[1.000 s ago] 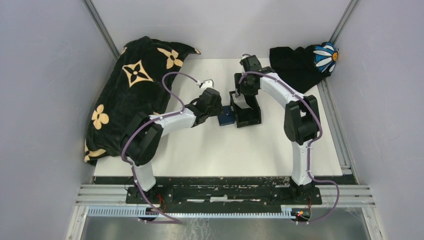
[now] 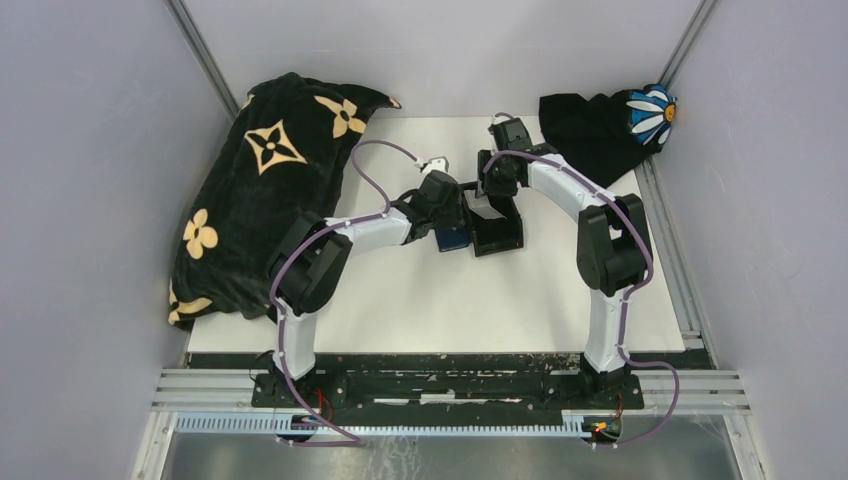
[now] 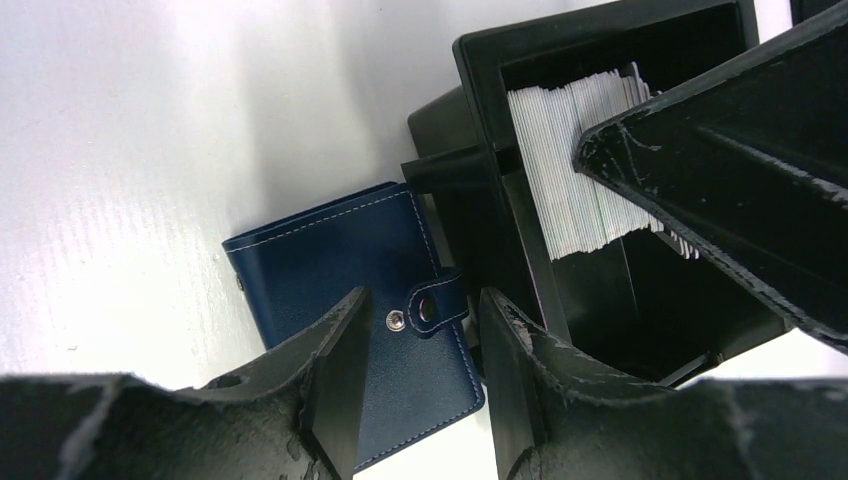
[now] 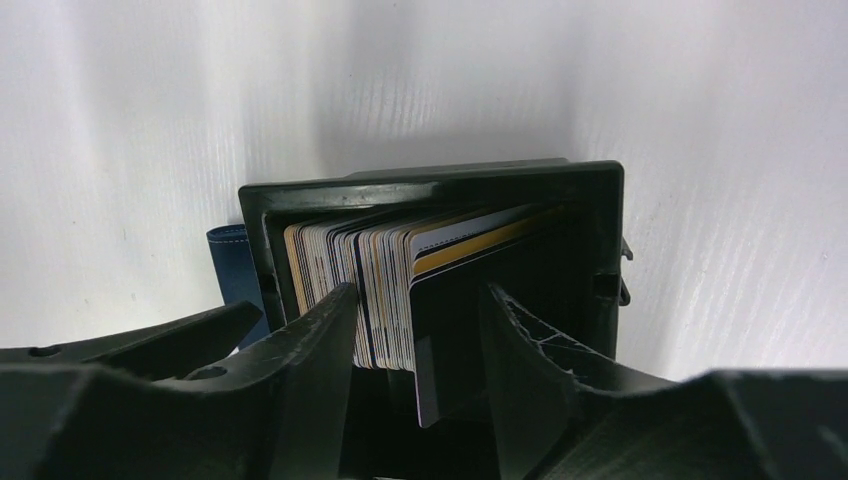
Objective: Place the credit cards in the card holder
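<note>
A navy card holder (image 3: 360, 240) lies on the table with its strap flap toward the box; in the top view its lower part (image 2: 453, 240) shows beside my left gripper (image 2: 452, 218). In the left wrist view, my left gripper is open above the holder with nothing between its fingers. Several cards (image 3: 560, 165) stand packed in the black box (image 3: 530, 255). Over that box my right gripper is open, its left finger (image 4: 325, 335) over the card stack (image 4: 385, 300). A dark card (image 4: 450, 310) leans at the stack's right end.
A dark patterned cushion (image 2: 260, 200) fills the left side, and a black cloth with a flower (image 2: 600, 140) lies at the back right. The front of the table (image 2: 450, 310) is bare. Both grippers are close together.
My left gripper has moved right, over the card holder and close to the box. The right gripper has shifted slightly right above the box. Box and holder look unmoved.
</note>
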